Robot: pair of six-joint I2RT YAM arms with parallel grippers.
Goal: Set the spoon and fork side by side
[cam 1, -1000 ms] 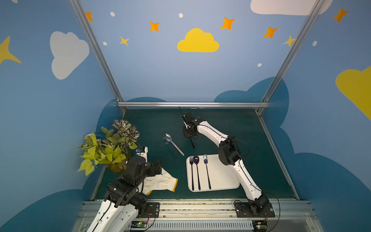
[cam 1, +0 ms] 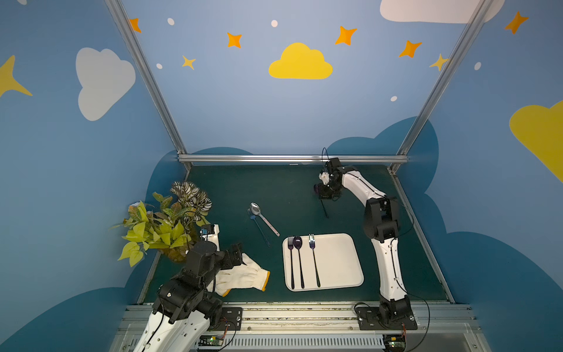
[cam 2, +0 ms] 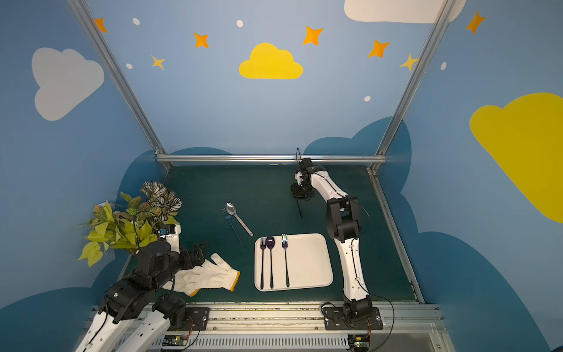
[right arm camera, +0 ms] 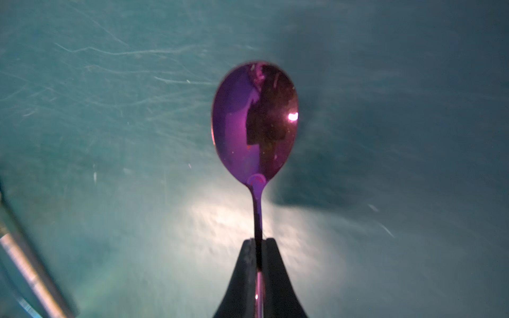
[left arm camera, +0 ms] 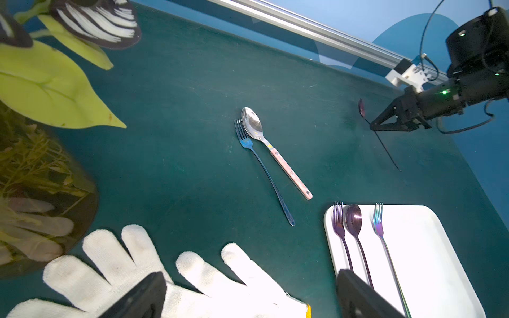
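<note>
My right gripper is shut on the neck of a purple spoon [right arm camera: 254, 122], lifted above the green table toward the back right. Its dark handle [left arm camera: 387, 151] slants down behind the fingers in the left wrist view. On the tray, a purple fork [left arm camera: 339, 220] and another purple spoon [left arm camera: 354, 220] lie close together, with a rainbow fork [left arm camera: 378, 225] a gap to their right. A silver spoon with a pink handle [left arm camera: 289, 172] and a blue fork [left arm camera: 270, 177] lie left of the tray. Over the glove, my left gripper stands open and empty.
The white tray [left arm camera: 424, 249] has bare room on its right side. White gloves [left arm camera: 127, 270] lie under my left gripper. A leafy plant in a vase [cam 1: 170, 226] stands at the left edge. The back middle of the table [cam 1: 264, 182] is clear.
My right gripper has swung right with the purple spoon, away from the silver spoon; the spoon looks higher over the table. The left arm has shifted slightly. The tray's cutlery has stayed put.
</note>
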